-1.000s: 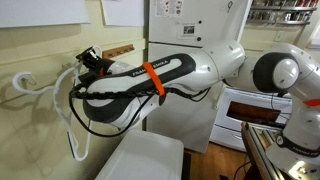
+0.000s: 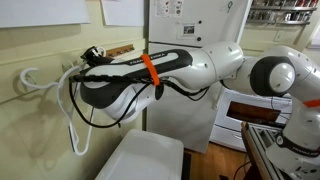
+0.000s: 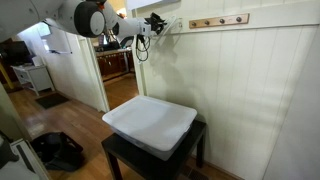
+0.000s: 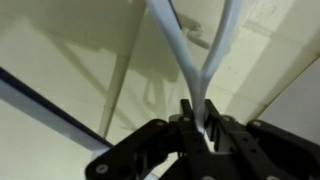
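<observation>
A white hanger (image 2: 79, 149) is held up close to the cream wall, its curved hook reaching left and its long loop hanging down. My gripper (image 2: 91, 56) is shut on it, high up near the wooden rail. In the wrist view, two white arms of the hanger (image 4: 174, 42) meet in a narrow neck between the dark fingers of my gripper. From the other side, my gripper (image 3: 156, 23) is up at the wall to the left of the rail, with only a small part of the hanger visible there.
A wooden rail with pegs (image 3: 205, 23) runs along the upper wall. Below stands a large white-lidded bin (image 3: 150, 119) on a black table (image 3: 198, 142). A black bin (image 3: 57, 151) sits on the floor. Paper sheets (image 2: 123, 12) hang above the rail.
The hanger has shifted: its lower loop hangs slightly higher and its hook lies slightly farther right. My arm has shifted a little, and the gripper remains high beside the wall with the hanger in it.
</observation>
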